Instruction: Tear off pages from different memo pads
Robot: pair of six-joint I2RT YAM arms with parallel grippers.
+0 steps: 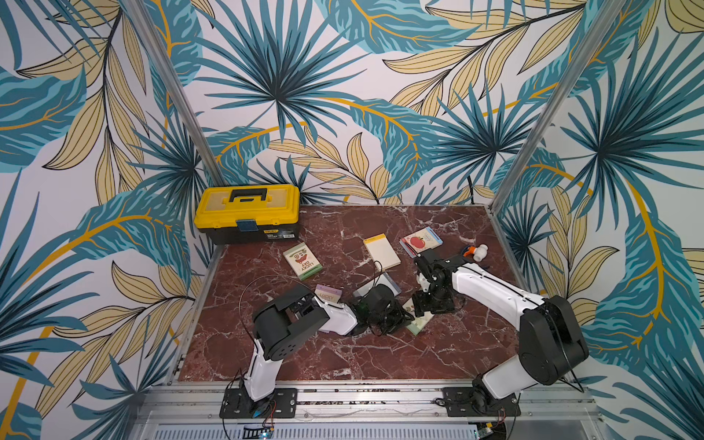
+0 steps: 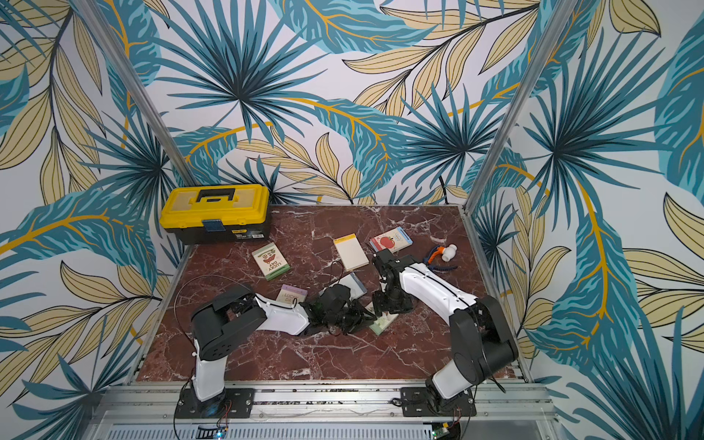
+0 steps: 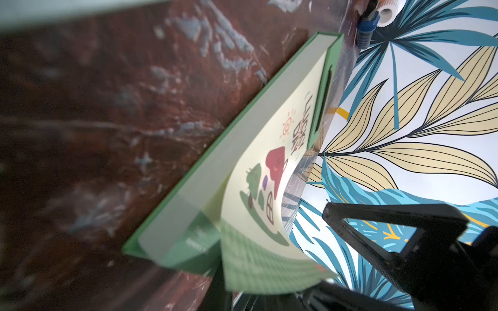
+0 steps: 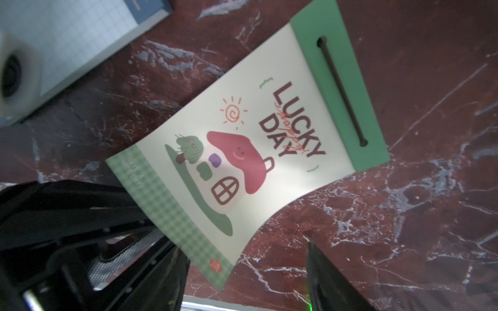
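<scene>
The green-bound Lucky Day pad [image 4: 339, 98] lies on the table in front of both arms. Its top sheet is still bound under the green strip, while its loose checked end curls up off the stack in the left wrist view. My left gripper [image 1: 402, 322] is at that raised end; the sheet hides its fingertips, so its grip there cannot be made out. Above the loose end my right gripper stands open, fingers wide apart, with the sheet's corner showing between them in the right wrist view.
Beside it lies a grid-paper pad [image 4: 77, 41]. Farther off are another Lucky Day pad [image 1: 303, 261], a lilac pad [image 1: 329, 293], a cream pad [image 1: 382, 250] and a red-apple pad [image 1: 421, 241]. A yellow toolbox [image 1: 248, 212] fills the back left corner; the front right is clear.
</scene>
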